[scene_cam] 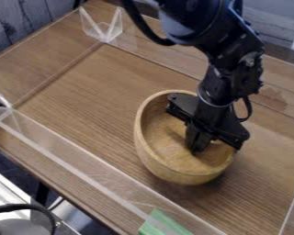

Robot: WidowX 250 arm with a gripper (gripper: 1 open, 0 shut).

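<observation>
A tan wooden bowl (163, 149) sits on the wooden table, right of centre. My black gripper (200, 134) is lowered from above into the bowl's right half, its body covering part of the rim. Its fingertips are low inside the bowl; whether they hold anything or touch the wall is hard to see, as is how far apart they stand.
Bare tabletop (82, 92) spreads to the left and behind. Clear panels with tape line the left and back edges. A green object (163, 224) lies at the front edge, and a black cable (21, 208) is at the lower left.
</observation>
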